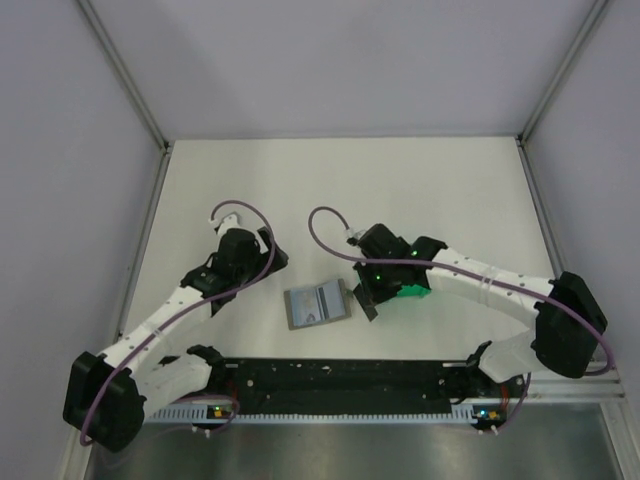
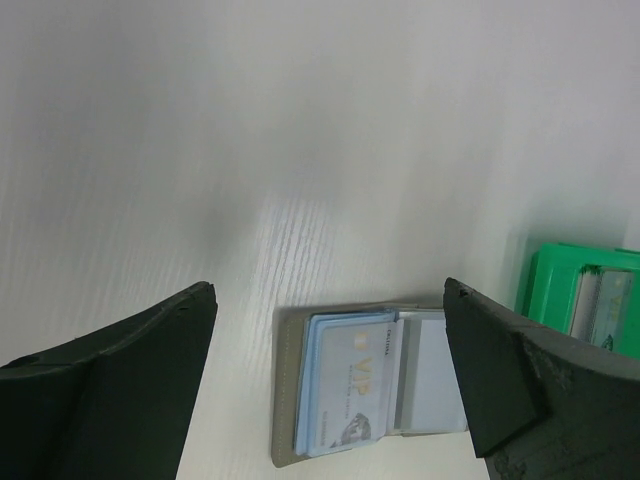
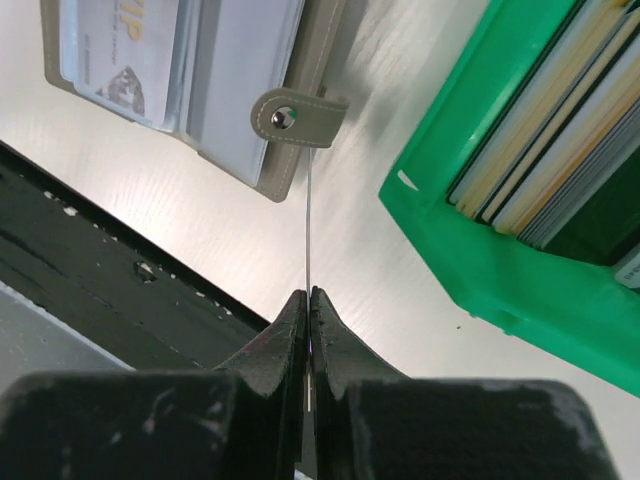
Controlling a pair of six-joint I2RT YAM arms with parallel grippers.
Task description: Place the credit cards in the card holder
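The card holder (image 2: 283, 390) lies spread flat on the table, with a VIP card (image 2: 352, 385) in one sleeve and a pale, blank-looking sleeve (image 3: 237, 80) beside it. Its strap (image 3: 310, 121) points toward the green tray. Edge-on in the right wrist view, a thin card (image 3: 308, 230) is pinched in my right gripper; from the top view it is a dark card (image 1: 366, 302), just right of the holder and above the table. My left gripper (image 1: 270, 245) stands open, up and left of the holder, with nothing between its fingers.
A green tray (image 3: 437, 190) sits right of the holder, partly under the right arm in the top view. Several stacked cards (image 3: 560, 120) rest in it. The table is clear behind the holder and tray; a dark rail (image 3: 110, 255) runs along the front edge.
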